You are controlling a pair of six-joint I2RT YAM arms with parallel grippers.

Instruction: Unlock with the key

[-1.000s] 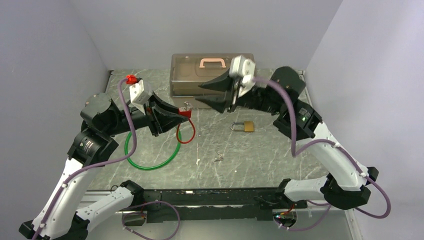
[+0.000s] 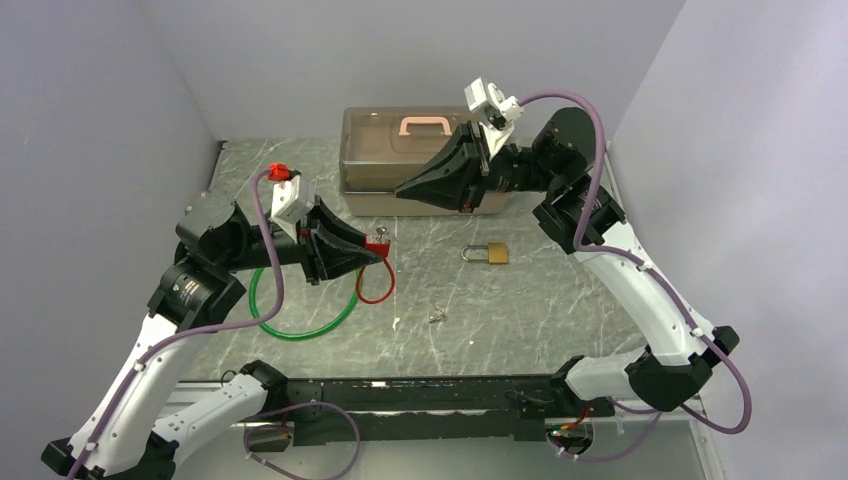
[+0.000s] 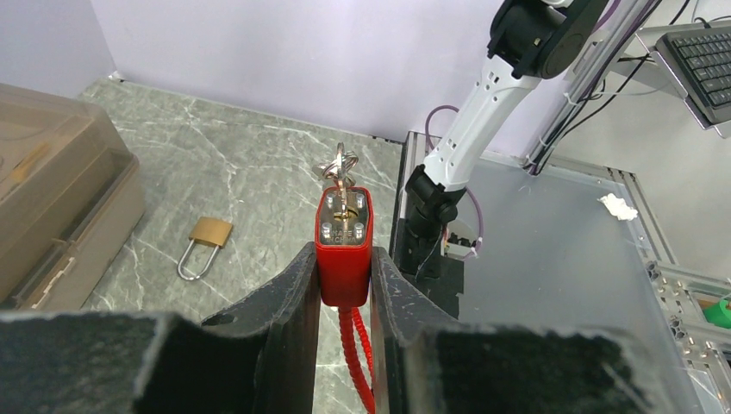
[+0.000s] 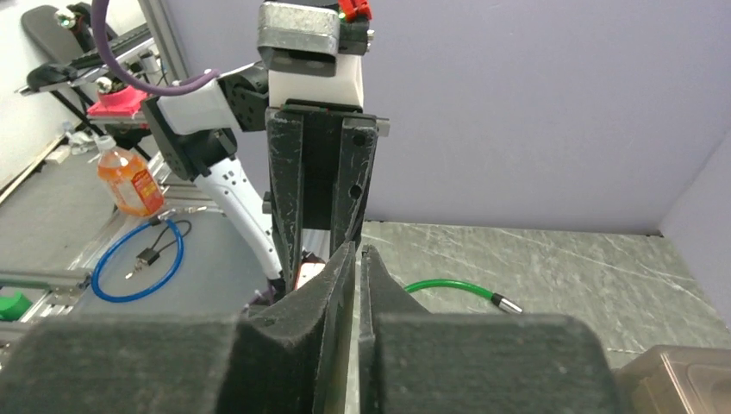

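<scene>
My left gripper (image 2: 368, 250) is shut on a red lock body (image 3: 343, 259) with a red cable loop hanging below and keys (image 3: 340, 164) standing in its top. My right gripper (image 2: 402, 192) is raised to the upper right of it, its fingertips slightly apart with nothing visible between them; in the right wrist view the left gripper shows behind those tips. A brass padlock (image 2: 497, 253) lies on the marble surface below the right gripper, and small loose keys (image 2: 437, 316) lie near the middle front.
A translucent toolbox (image 2: 370, 150) stands at the back. A green cable lock (image 2: 310, 333) lies at the left under my left arm. The front middle and right of the surface are mostly clear.
My right gripper has gone from spread fingers to nearly closed ones, its arm shifting slightly. The left gripper with the red lock has moved a little down and to the right.
</scene>
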